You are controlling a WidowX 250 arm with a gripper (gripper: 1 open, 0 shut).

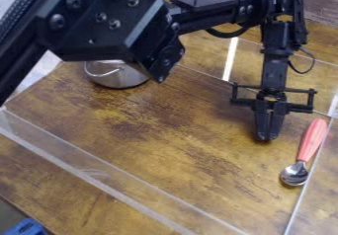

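The black robot arm reaches in from the upper left to the right side of the wooden table. Its gripper (268, 125) points down at the table, shut, with no object visible between its fingers. Just right of and below it lies a spoon with a pink handle (311, 140) and a metal bowl end (294, 174), apart from the fingers.
A silver metal pot (117, 77) sits at the back left, partly hidden by the arm. Clear plastic edges cross the tabletop (132, 150). A blue object (24, 227) shows at the lower left corner. The middle and front of the table are bare.
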